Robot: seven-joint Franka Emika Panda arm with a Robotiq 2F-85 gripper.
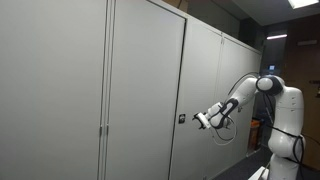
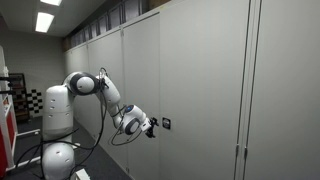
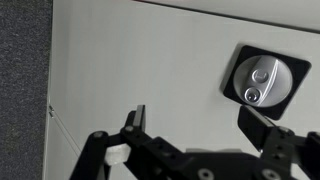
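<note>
A tall grey cabinet door point(image 1: 145, 90) carries a square black lock plate point(image 1: 182, 118) near its edge. Seen in the wrist view, the lock plate point(image 3: 284, 94) surrounds a round silver disc with a raised handle point(image 3: 262, 78) and a keyhole. My gripper is open, its fingers apart with nothing between them. The handle lies up and to the right of the gap between the fingers in that view. From the other side, the gripper point(image 2: 152, 127) hangs just left of the lock plate point(image 2: 167, 124), with a small gap between them.
More flat grey cabinet panels point(image 2: 200, 90) run along the wall on both sides. The robot arm's base point(image 2: 58, 160) stands in front of the cabinets. Loose cables loop around the arm. Dark carpet point(image 3: 22, 90) fills the left edge of the wrist view.
</note>
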